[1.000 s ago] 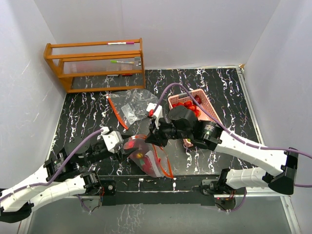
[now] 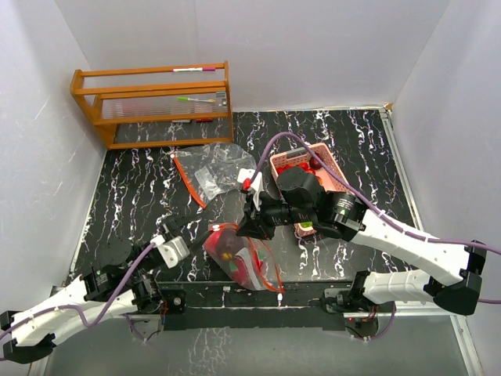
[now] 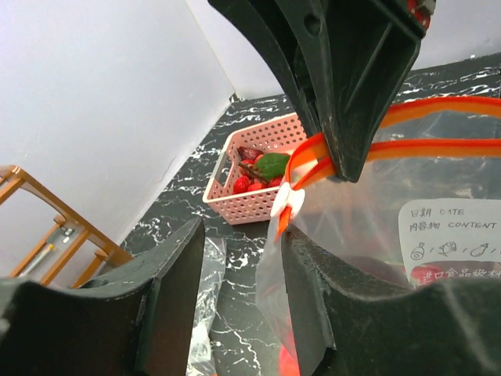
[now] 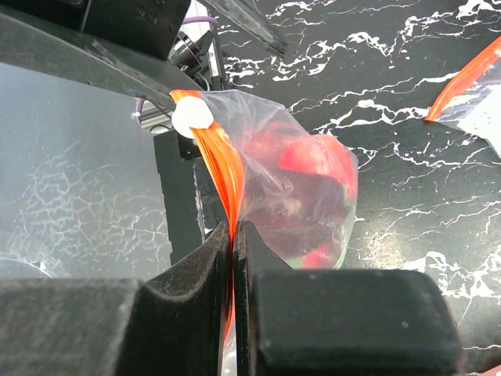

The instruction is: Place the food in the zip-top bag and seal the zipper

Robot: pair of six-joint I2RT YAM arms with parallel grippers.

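A zip bag (image 2: 239,258) with red food inside and orange zipper hangs at the front centre. My right gripper is shut on its orange zipper (image 4: 223,168). The white slider sits at the zipper's end, beside my left gripper, whose fingers stand apart with nothing clearly between them; in the right wrist view one left finger lies close by the slider (image 4: 192,115). The bag's printed label (image 3: 446,231) faces the left wrist camera.
A pink basket (image 3: 250,200) of red food stands at the back right. An empty bag (image 2: 211,168) lies behind. A wooden rack (image 2: 156,110) stands at the back left.
My left arm has drawn back toward the lower left. The held bag has shifted slightly toward the front; my right gripper has moved little.
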